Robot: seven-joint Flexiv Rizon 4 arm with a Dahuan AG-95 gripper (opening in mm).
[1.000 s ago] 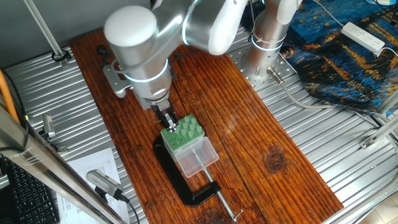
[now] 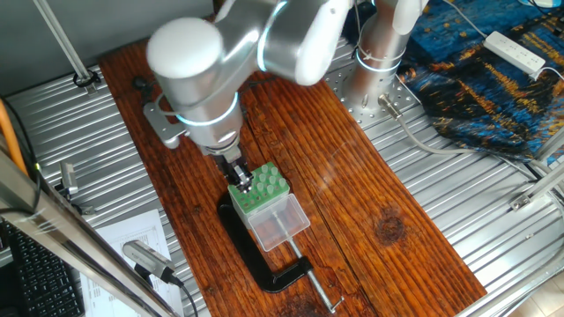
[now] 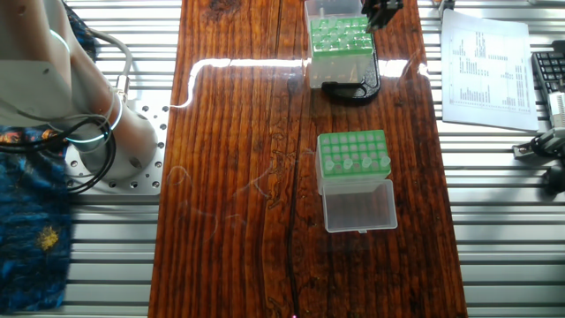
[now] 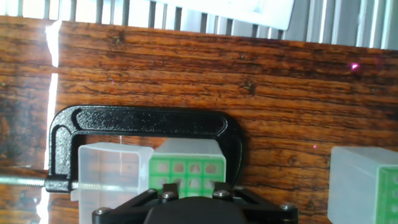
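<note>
A green-topped rack (image 2: 261,187) in a clear box stands on the wooden table, with several pale tubes or tips in it and its clear lid (image 2: 280,224) folded open. My gripper (image 2: 243,182) is at the left corner of this rack, its tips close to the green top. Whether they touch it cannot be told. From the wrist, the gripper covers the rack's near part; rows of holes (image 4: 194,168) show beyond it. How its fingers stand, and whether anything is between them, is unclear.
A black C-clamp (image 4: 146,119) lies around the rack, its screw running beneath the lid. Apart from it stands a second green rack (image 3: 353,148) with a row of pale pieces and an open lid (image 3: 360,208). The table (image 3: 238,177) is clear toward the robot's base.
The arm shifted slightly, while the gripper's tips stayed by the same rack corner. Rack, lid and clamp have not moved.
</note>
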